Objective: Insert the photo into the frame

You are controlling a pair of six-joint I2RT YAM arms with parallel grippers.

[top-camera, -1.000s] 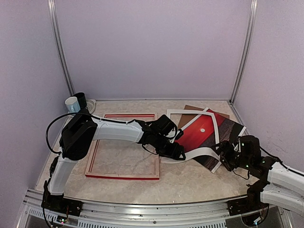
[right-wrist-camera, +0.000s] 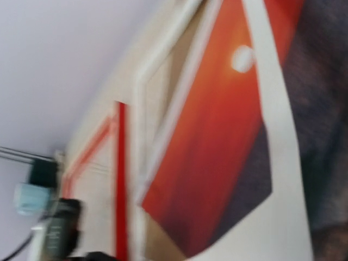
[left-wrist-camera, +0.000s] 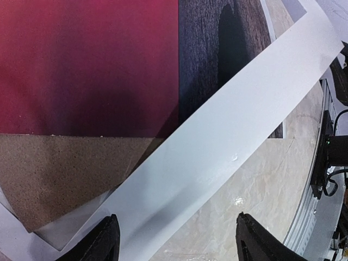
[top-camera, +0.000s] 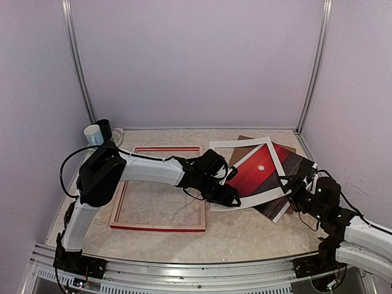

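A white mat (top-camera: 242, 143) with a rectangular opening lies across the photo (top-camera: 247, 176), which is red and dark with a pale disc and sits turned at an angle. The left wrist view shows one mat strip (left-wrist-camera: 206, 147) running over the photo (left-wrist-camera: 87, 65) and the brown board (left-wrist-camera: 65, 174). My left gripper is open at the mat's lower left corner, its fingers (left-wrist-camera: 103, 239) apart. At the mat's lower right corner stands my right gripper (top-camera: 285, 184), its fingers apart. The right wrist view is blurred and hides them. The red frame (top-camera: 159, 229) lies flat at left.
A light blue mug (top-camera: 93, 134) and a black mug (top-camera: 104, 127) stand at the back left. The left arm crosses above the red frame. Bare table (top-camera: 226, 239) lies along the front, bounded by a metal rail (top-camera: 196, 269).
The mat's lower strip, bowed upward before, is now straight, its right end raised off the table at my right gripper. Its left edge has shifted slightly left compared with a second ago. The left arm looks unmoved; the right gripper has shifted slightly.
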